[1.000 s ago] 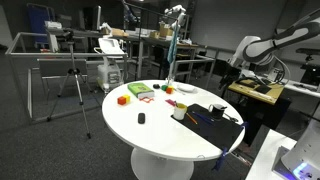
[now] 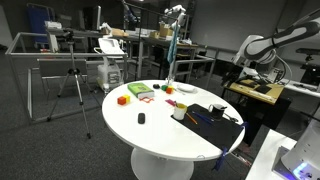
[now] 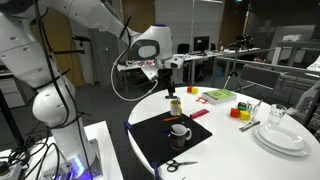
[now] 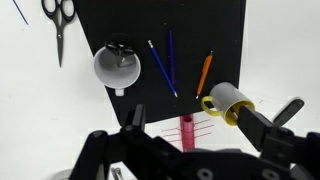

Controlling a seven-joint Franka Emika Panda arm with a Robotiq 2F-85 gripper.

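Observation:
My gripper stands open, its fingers (image 4: 133, 120) wide apart at the bottom of the wrist view, with nothing held between them. It hangs above the table. Beyond the fingers lies a black mat (image 4: 225, 25) carrying blue pens (image 4: 171, 60) and an orange pen (image 4: 205, 73). A white-grey mug (image 4: 117, 72) with something dark in it sits at the mat's left edge. At the mat's lower right is a yellow-and-white mug (image 4: 229, 100), near the right finger. A pink-red item (image 4: 187, 132) shows below the mat, between the fingers.
Scissors (image 4: 60, 22) lie left of the mat. A green book (image 2: 141, 90), an orange block (image 2: 123, 99) and a small black object (image 2: 141, 118) rest elsewhere on the round table. White plates (image 3: 283, 138) are at its edge. The table's front-left part (image 2: 130, 130) is clear.
The arm has shifted slightly, toward the right of exterior view 1. The objects on the table stay where they were.

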